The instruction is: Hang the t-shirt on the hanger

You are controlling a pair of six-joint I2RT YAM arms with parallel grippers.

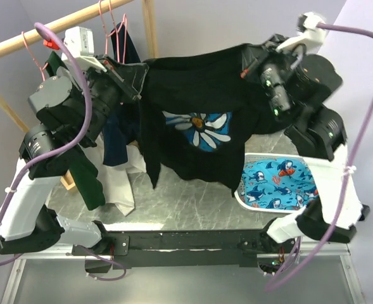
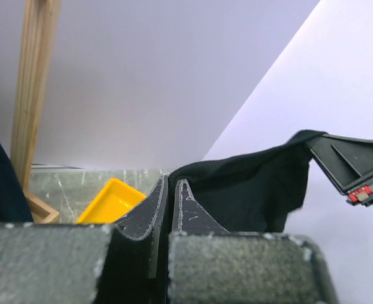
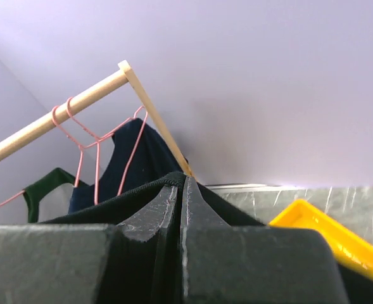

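Observation:
Stretched between my two raised grippers hangs the black t-shirt (image 1: 167,82), a blue patch with a white flower (image 1: 202,130) on its front. My left gripper (image 1: 139,79) is shut on one upper corner; in its wrist view the black cloth (image 2: 256,183) runs from the fingertips across to the other gripper. The right gripper is shut on the opposite corner, cloth spreading to both sides of its tips. Pink hangers (image 3: 97,152) hang on the wooden rail (image 3: 78,104), seen left in the right wrist view.
A dark blue garment (image 3: 129,145) and a green and grey one (image 1: 82,168) hang on the rack at left. A white basket with blue shark cloth (image 1: 278,183) stands at right. Behind the shirt lies a yellow tray (image 3: 325,234).

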